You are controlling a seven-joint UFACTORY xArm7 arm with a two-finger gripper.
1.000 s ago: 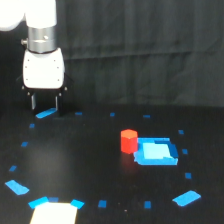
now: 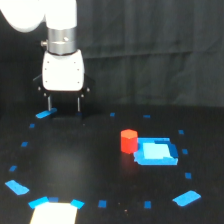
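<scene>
A small red block (image 2: pixel 129 141) is on the dark surface, right of the middle. Close by its right side lies a low blue tray (image 2: pixel 173 160) with a pale inside; whether the two touch is hard to tell. My gripper (image 2: pixel 64 102) is at the upper left, well away from both and pointing down. Its dark fingers (image 2: pixel 48 102) are spread wide, and nothing shows between them.
Blue tape pieces (image 2: pixel 16 187) and small blue marks are scattered over the dark surface. At the front edge is a white object (image 2: pixel 54 213) with blue beside it. The middle left of the surface is clear. A dark curtain (image 2: pixel 150 50) closes off the back.
My gripper has moved to the right, its fingers still apart. The red block and the blue tray have not moved.
</scene>
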